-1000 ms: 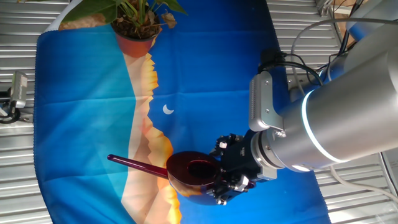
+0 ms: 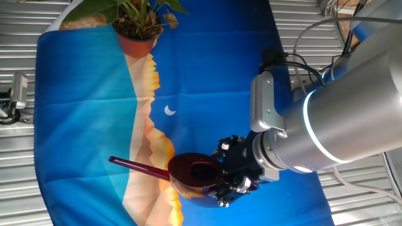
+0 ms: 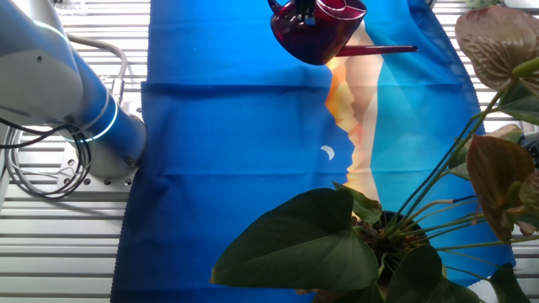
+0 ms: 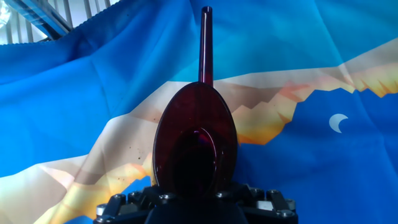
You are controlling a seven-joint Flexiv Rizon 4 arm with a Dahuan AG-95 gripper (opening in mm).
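Observation:
A glossy dark red watering can (image 2: pixel 188 172) with a long thin spout (image 2: pixel 139 166) is near the front of the cloth in exterior view 1. Its spout points left, away from the arm. My gripper (image 2: pixel 220 177) is right at the can's handle side, with black fingers close against the back of the body. In the wrist view the can (image 4: pixel 196 112) fills the middle, its round opening facing up, and hides the fingertips. The can (image 3: pixel 316 35) is cut by the top edge of exterior view 2. Whether the fingers grip the handle, or the can is clear of the cloth, I cannot tell.
A leafy plant in a terracotta pot (image 2: pixel 136 48) stands at the far end of the cloth, its large leaves (image 3: pixel 299 244) spreading wide. Between pot and can, the blue cloth (image 2: pixel 207 81) with its printed moon is bare. Slatted metal surface (image 2: pixel 17 163) surrounds the cloth.

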